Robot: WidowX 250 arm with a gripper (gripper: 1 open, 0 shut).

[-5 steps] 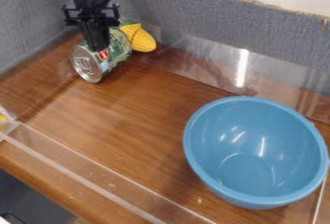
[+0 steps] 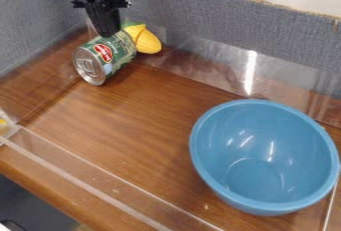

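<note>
My black gripper (image 2: 104,21) is at the upper left, pointing down just above and behind a green can (image 2: 103,58) that lies on its side near the back left corner. The fingertips are partly hard to make out; the gripper looks shut, with nothing clearly between its fingers. A yellow corn cob (image 2: 146,39) lies right behind the can, to its right.
A large blue bowl (image 2: 264,155) stands at the right front. The wooden floor (image 2: 134,135) between can and bowl is clear. Grey padded walls (image 2: 240,31) bound the back and left, and clear strips run along the edges.
My gripper has risen slightly from where it was lower over the can. The can and corn look unmoved.
</note>
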